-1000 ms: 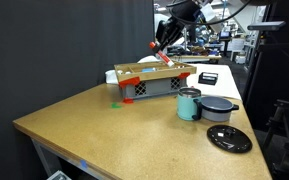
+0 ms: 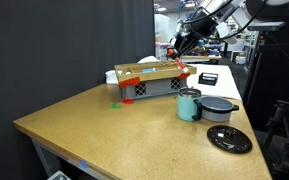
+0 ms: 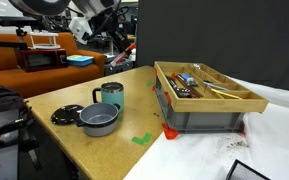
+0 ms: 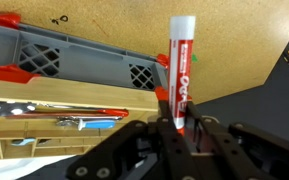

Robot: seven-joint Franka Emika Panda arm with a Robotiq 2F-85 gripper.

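Observation:
My gripper is shut on a red and white marker [image 4: 180, 78], which sticks out past the fingers with its white end away from them. In exterior view 1 the gripper [image 2: 175, 52] is raised above the table, with the marker [image 2: 181, 68] tilted below it, behind and above a teal mug [image 2: 189, 105]. From the other side, in exterior view 2, the marker [image 3: 131, 47] hangs in the air above and to the right of the mug [image 3: 111, 94]. The inside of the mug is mostly hidden.
Beside the mug stands a grey pot [image 2: 218, 107], with a black plate [image 2: 229, 139] nearer the table's edge. A grey crate [image 3: 202, 121] carries a wooden tray [image 3: 234, 104] of tools and pens. Table room is clear at the left in exterior view 1.
Over the last second my gripper has shifted right and a little lower in exterior view 1, carrying the marker with it. The mug, pot, plate and crate stay where they were.

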